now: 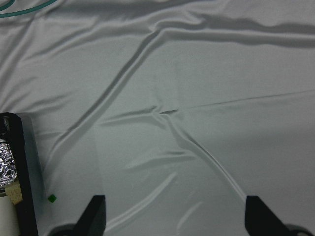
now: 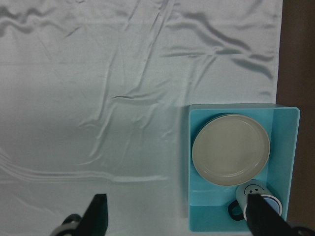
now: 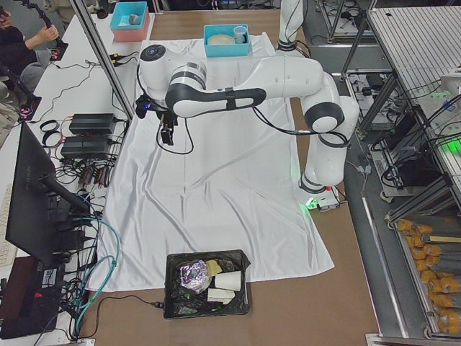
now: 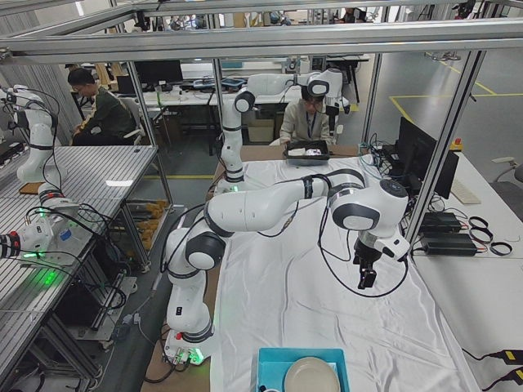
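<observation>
A blue bin [image 2: 197, 206] holds a beige plate [image 2: 230, 150] and a smiley mug [image 2: 256, 196] lying at its lower right. At the opposite end a black crate [image 3: 173, 288] holds a foil-wrapped item [image 3: 194, 275], white rolls [image 3: 227, 281] and a yellow piece [image 3: 214, 267]. My left gripper is open above the white cloth, with the crate at the left edge of its view. My right gripper is open over the other end, with the blue bin under its right side. Nothing shows between either pair of fingers.
The white cloth [image 3: 216, 187] has a clear, wrinkled middle. A monitor [image 3: 32, 194], black boxes and cables line one side. A metal-topped table [image 4: 90, 180] stands along the other, beyond a gap with frame posts.
</observation>
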